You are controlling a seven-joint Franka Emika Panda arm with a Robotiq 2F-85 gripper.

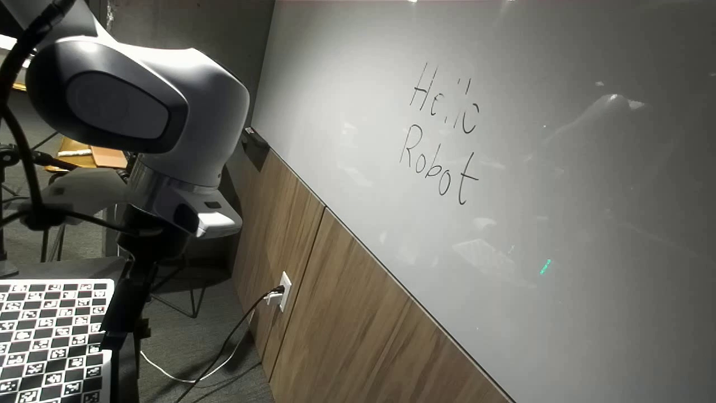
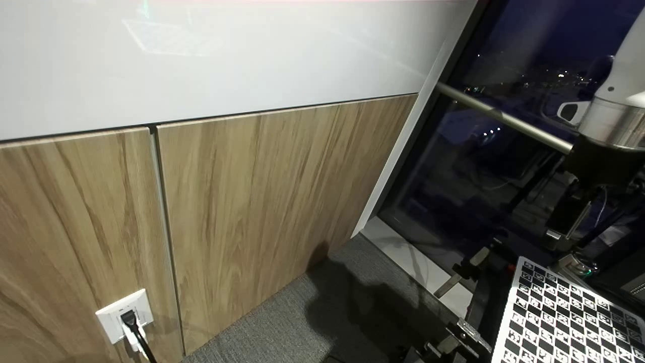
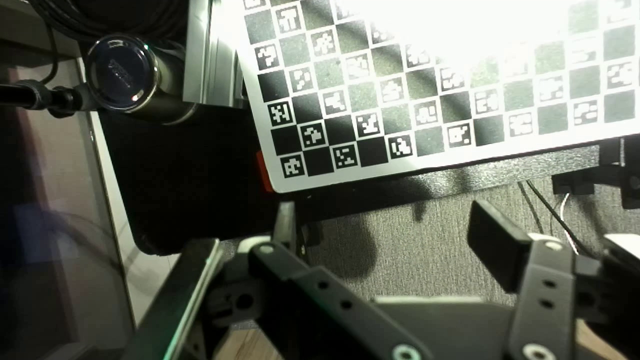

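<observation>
My gripper stands open in the wrist view, its dark fingers wide apart with nothing between them. Below it lie carpet and the front edge of a table, on which rests a black-and-white patterned board. Exterior view 1 has the arm at the left, pointing down beside that board and away from the wall. A whiteboard carries dark handwriting reading "Hello Robot"; the letters of the upper word have gaps. At the whiteboard's lower left edge sits a small dark object, too small to make out.
Wood panels run below the whiteboard, with an outlet and plugged-in cables. A metal cylinder and a silver rail stand beside the patterned board. Dark windows close off one side. Open floor lies between table and wall.
</observation>
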